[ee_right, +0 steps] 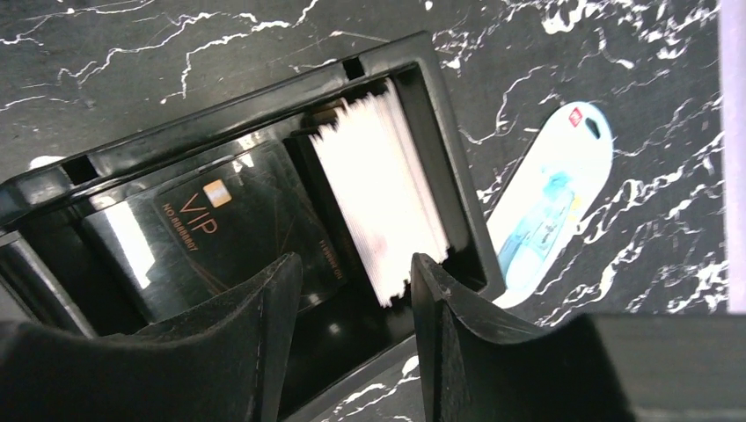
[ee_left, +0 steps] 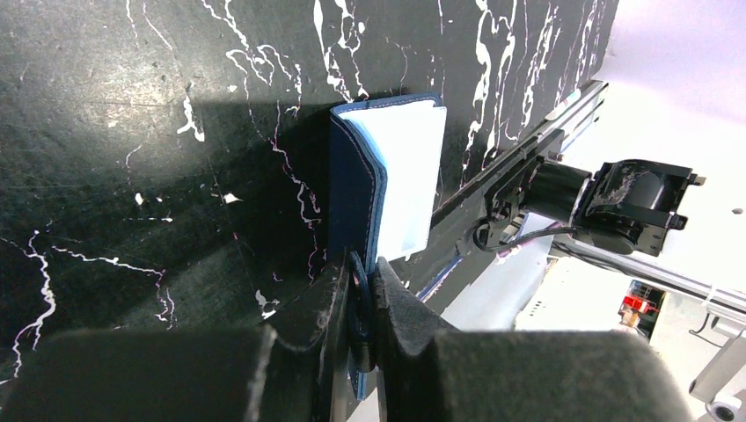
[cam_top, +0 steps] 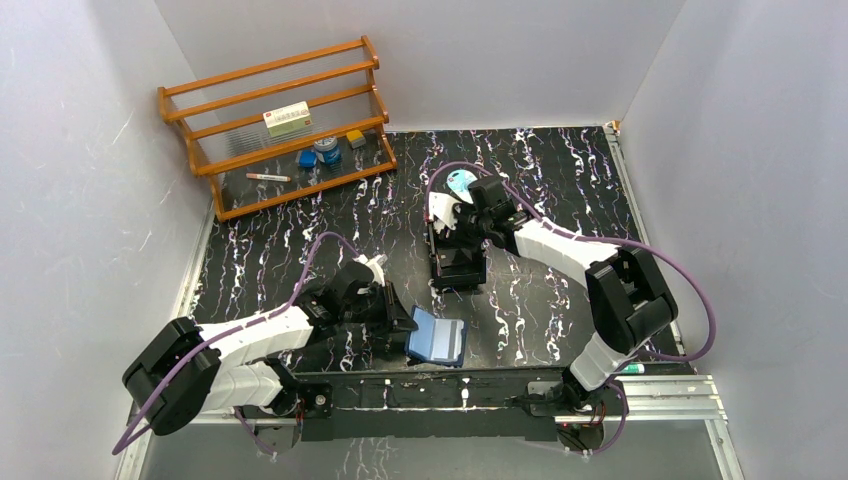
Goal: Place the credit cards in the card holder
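Observation:
A blue card holder (cam_top: 437, 338) stands open near the table's front edge, and my left gripper is shut on its side. Pale inner leaves of the holder (ee_left: 412, 167) show in the left wrist view. In the right wrist view, a black box (ee_right: 440, 114) holds a dark card marked VIP (ee_right: 246, 229) in one part and a stack of white cards (ee_right: 378, 189) in the other. My right gripper is over this box, part open, its fingers apart with nothing seen between them.
Just beyond the box lies a white and blue blister pack (ee_right: 554, 202). A wooden rack (cam_top: 280, 130) with a small carton and several little items stands at the back left. The table's right side is clear.

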